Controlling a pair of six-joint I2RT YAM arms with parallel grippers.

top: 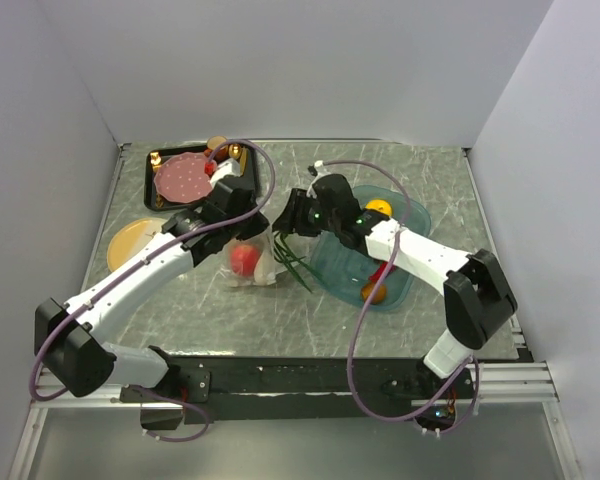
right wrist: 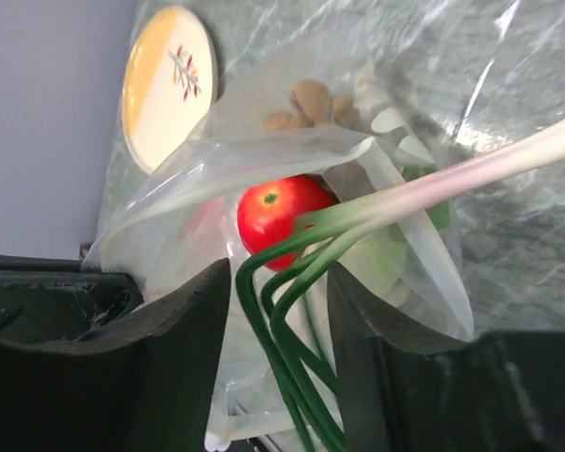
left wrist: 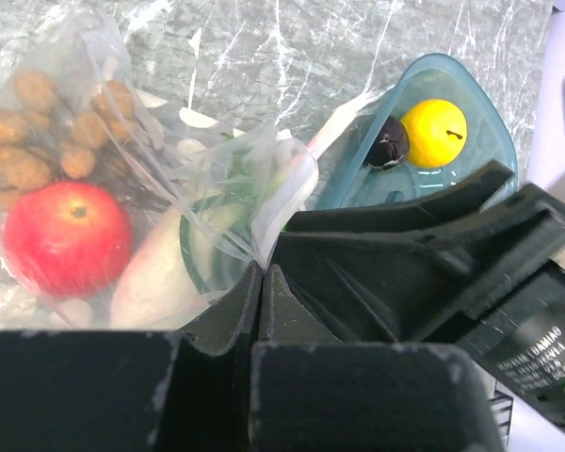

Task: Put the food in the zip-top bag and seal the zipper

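Observation:
The clear zip bag (top: pixel 263 270) hangs with its mouth gaping, holding a red tomato (left wrist: pixel 68 237), several brown lumps (left wrist: pixel 28 169) and a pale vegetable (left wrist: pixel 151 282). My left gripper is shut, with the bag's thin plastic edge at its fingertips. A green onion (right wrist: pixel 344 221) lies across the bag's mouth; its white end sticks out past the rim, and its bent green leaves hang between the fingers of my right gripper. Those fingers stand apart, with room beside the leaves. How deep the leaves reach into the bag is hard to tell.
At the right stands a blue bin (top: pixel 342 270) with a yellow pepper (top: pixel 379 207), a red item and a brown one. A dark tray (top: pixel 152 190) with a pink plate lies at the back left, near a yellow-white plate (top: pixel 125 245). The front counter is clear.

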